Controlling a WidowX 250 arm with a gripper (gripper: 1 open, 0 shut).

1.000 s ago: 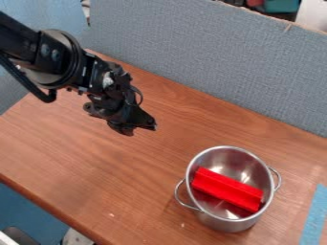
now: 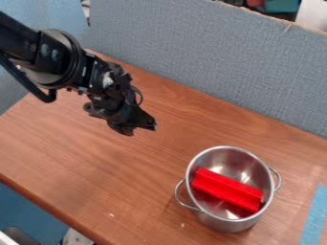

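My black gripper (image 2: pixel 136 124) hangs over the upper left of the wooden table (image 2: pixel 115 182), angled down and to the right. It is shut, and nothing shows between its fingers. At the lower right, apart from the gripper, stands a steel pot (image 2: pixel 230 217) with two side handles. A bright red elongated object (image 2: pixel 227 189) lies inside the pot.
A grey padded wall (image 2: pixel 217 67) runs along the back of the table. A strip of blue tape (image 2: pixel 315 215) lies at the right edge. The middle and front left of the table are bare.
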